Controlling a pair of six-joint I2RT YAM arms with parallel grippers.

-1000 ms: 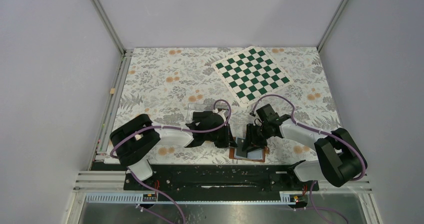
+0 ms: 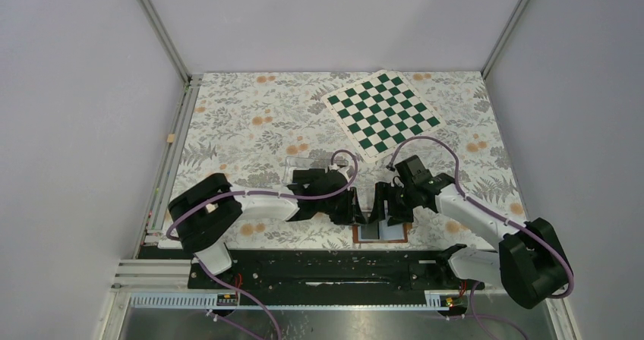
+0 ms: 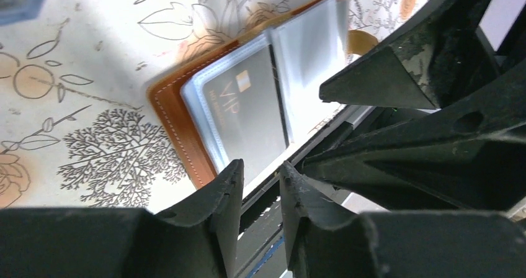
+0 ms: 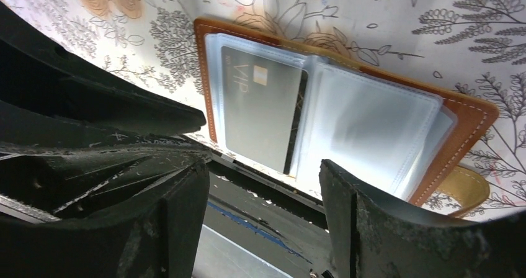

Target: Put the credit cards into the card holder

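The brown card holder (image 2: 381, 240) lies spread flat near the table's front edge, with clear pockets on both halves. A grey VIP card (image 3: 247, 110) sits inside the left clear pocket, its dark stripe along the pocket's inner edge. The right pocket (image 4: 366, 123) looks white and shows no card. Over the holder's front left part, my left gripper is partly open, nothing between its fingers. My right gripper stands wider open just above the holder's front edge, also empty. From above, both grippers cover the holder's back part.
A clear tray (image 2: 298, 162) with dark cards (image 2: 307, 176) stands behind my left arm. The green-and-white checkered board (image 2: 383, 116) lies at the back. My two grippers are close together over the holder; the table's left and right sides are free.
The holder has shifted slightly right and lies straighter than before. Both grippers have moved a little to the right, and the right gripper's fingers appear farther apart.
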